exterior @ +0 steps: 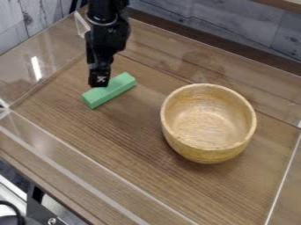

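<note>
My black gripper (101, 77) hangs open from the top of the view, its fingertips just above the green block (109, 90). The block lies diagonally on the wooden table (106, 167), left of the middle. I cannot tell whether the fingertips touch it.
A large pale wooden bowl (207, 121) sits to the right of the block, with some clear space between them. The front and left of the table are bare. Dark floor and cables show past the table's edge at the lower left.
</note>
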